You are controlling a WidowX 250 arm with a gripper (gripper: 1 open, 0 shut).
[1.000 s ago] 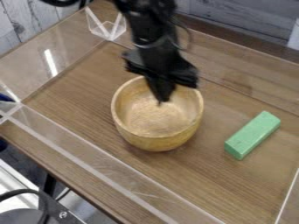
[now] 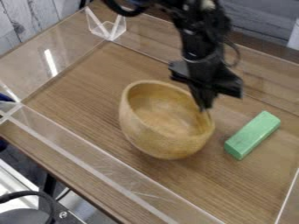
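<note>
My black gripper (image 2: pixel 204 103) reaches down from the top centre to the right rim of a wooden bowl (image 2: pixel 158 131). Its lower end is at that rim; whether anything is between the fingers is hard to see. The bowl looks tilted, its opening toward the upper right. A green block (image 2: pixel 251 135) lies on the wooden table right of the bowl, apart from it.
The table (image 2: pixel 65 87) is clear to the left and in front. A dark cable and a dark round object (image 2: pixel 30 214) sit at the lower left edge.
The arm went right from above the bowl. The bowl has shifted and now tilts more. The green block stays put.
</note>
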